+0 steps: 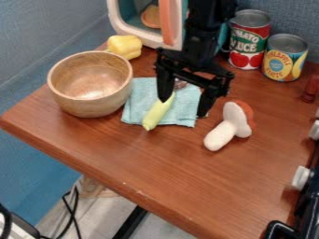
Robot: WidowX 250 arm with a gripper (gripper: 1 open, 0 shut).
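My black gripper (185, 91) hangs over a light blue cloth (137, 106), its two fingers apart. Beneath it on the cloth lies a spoon with a pale yellow handle (157, 113); its metal head is mostly hidden by the gripper. Whether a finger touches the spoon I cannot tell. A toy mushroom (227, 130) lies to the right of the cloth, and a wooden bowl (90, 97) stands to the left.
A yellow toy bell pepper (123, 45), a teal-and-white open container (131, 19), a tomato sauce can (248, 42), a second can (284, 59) and a small red bottle (312, 91) stand at the back. The front of the table (162, 177) is clear.
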